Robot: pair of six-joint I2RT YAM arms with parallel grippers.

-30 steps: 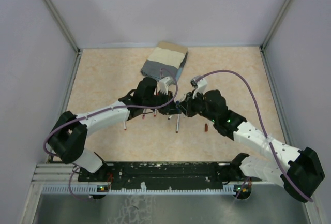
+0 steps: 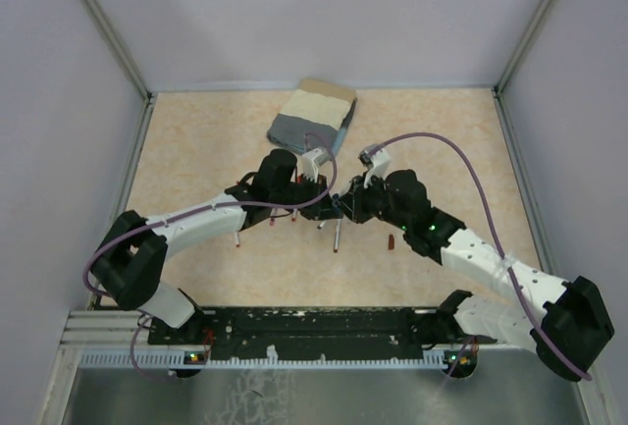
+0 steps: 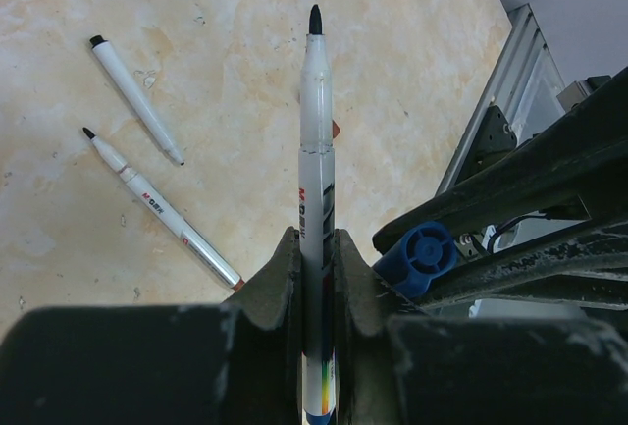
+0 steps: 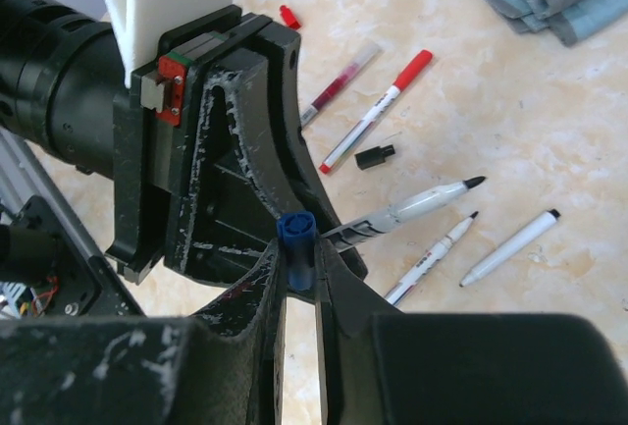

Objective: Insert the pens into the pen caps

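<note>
My left gripper is closed around a white marker (image 3: 316,180), which stands lengthwise between its fingers. The marker's bare black tip points away from the gripper, and its rear end is blue. A blue cap (image 4: 297,248) is pinched between the fingertips of my right gripper, hollow end showing. From the left wrist, the cap appears to the right of the marker, apart from its tip. In the right wrist view the black tip points off to the right. Seen from above, both grippers meet near the table's middle and hide most of marker and cap.
On the table lie an uncapped marker (image 4: 432,260), a white pen (image 4: 510,248), a red-capped pen (image 4: 378,111), a dark red pen (image 4: 340,83), a black cap (image 4: 375,156) and a red cap (image 4: 289,18). A folded cloth (image 2: 314,116) lies at the back. Both table sides are clear.
Both arms stay almost still over the table's middle, with the grippers close together. No clear change shows on the table.
</note>
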